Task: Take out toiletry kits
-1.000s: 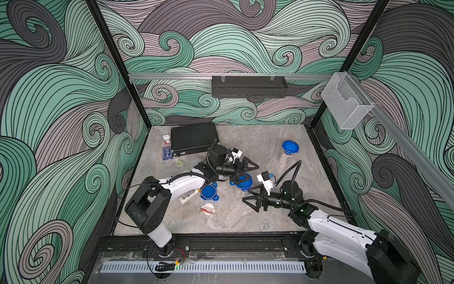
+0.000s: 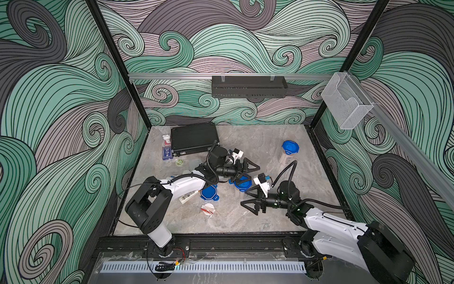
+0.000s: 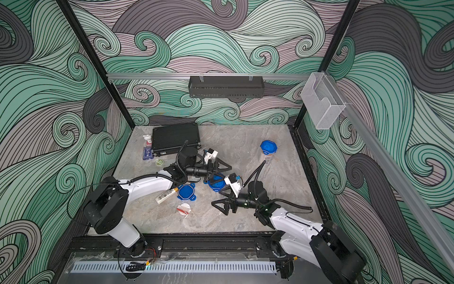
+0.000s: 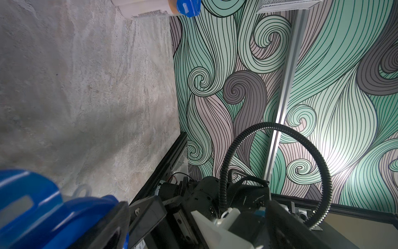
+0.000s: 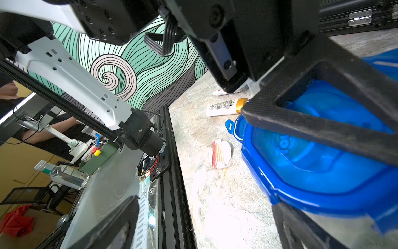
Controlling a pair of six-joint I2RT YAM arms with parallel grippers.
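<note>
A blue bowl-like container [image 2: 243, 185] sits mid-table, partly hidden under my grippers. My left gripper [image 2: 254, 174] stands open over its far side; in the right wrist view one black left finger [image 5: 315, 128] crosses in front of the bowl. Open too, my right gripper [image 2: 246, 202] is low at the bowl's near side. One right finger [image 5: 298, 228] appears close to the blue rim [image 5: 298, 197]; whether they touch, I cannot tell. A blue lid with clip tabs [image 2: 209, 192] lies to the left, beside a white tube [image 2: 189, 197] with an orange cap. A red-and-white packet [image 2: 208, 209] lies nearer the front.
A closed black case [image 2: 194, 138] occupies the back left, with a small bottle [image 2: 166, 138] and a blue card pack [image 2: 167, 152] beside it. A blue-topped item [image 2: 290, 146] stands at the back right. The back middle of the table is clear.
The right gripper has shifted slightly left, and its arm has swung a little left. The left gripper has barely moved. The objects on the table look unmoved.
</note>
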